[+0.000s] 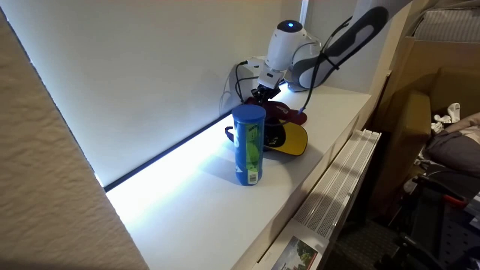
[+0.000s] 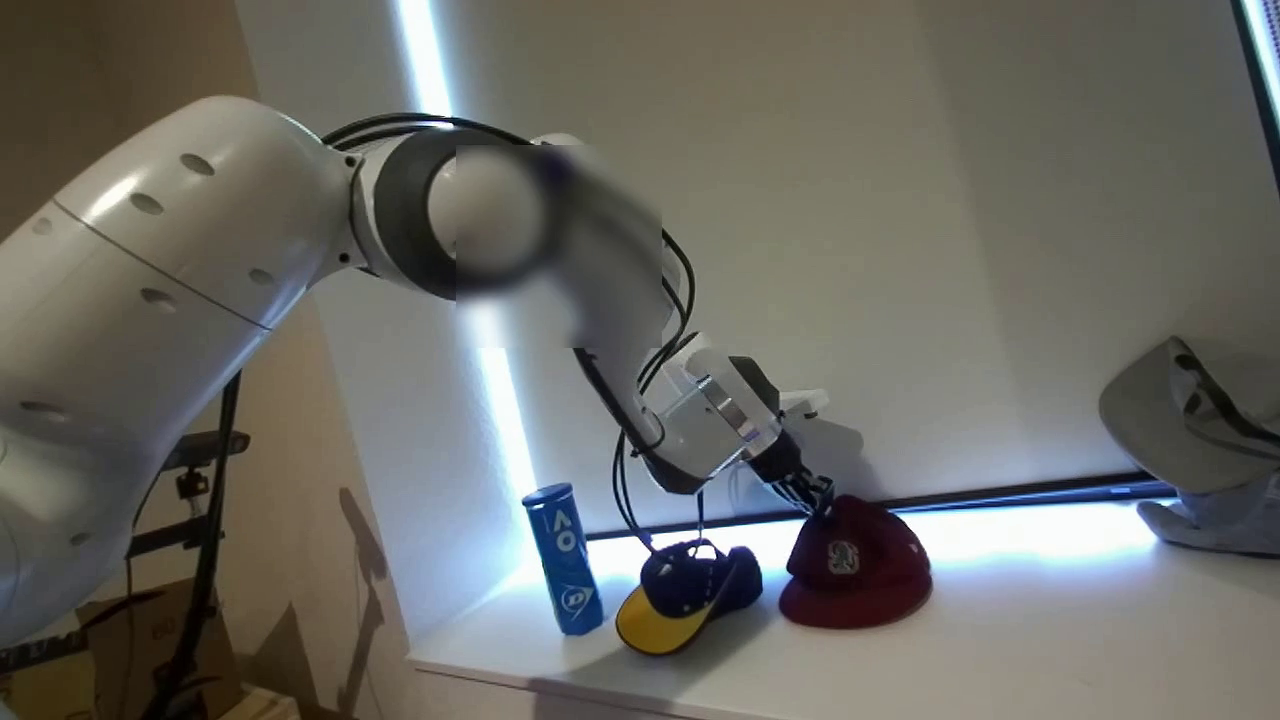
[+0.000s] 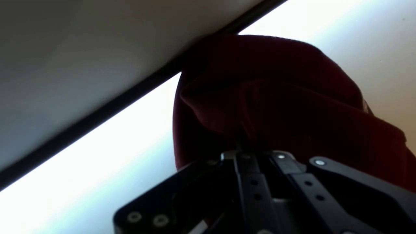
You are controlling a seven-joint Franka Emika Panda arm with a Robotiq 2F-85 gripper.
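Note:
A dark red cap [image 2: 873, 564] with a light emblem stands on the white ledge, its brim resting low and its crown close to the back wall. My gripper [image 2: 823, 498] is at the top of the crown, tilted down onto it. In the wrist view the gripper has its fingers close together on the red cloth [image 3: 273, 105], which is creased and drawn up at the tips. The fingertips themselves are partly lost in the dark fabric. From exterior view 1 the red cap [image 1: 284, 110] shows partly behind other things.
A navy cap with a yellow brim [image 2: 667, 618] sits beside the red one, and a blue tennis ball can [image 2: 564, 564] stands upright past it. Grey caps [image 2: 1188, 432] lie at the far end. The ledge [image 1: 193, 216] is clear in front of the can.

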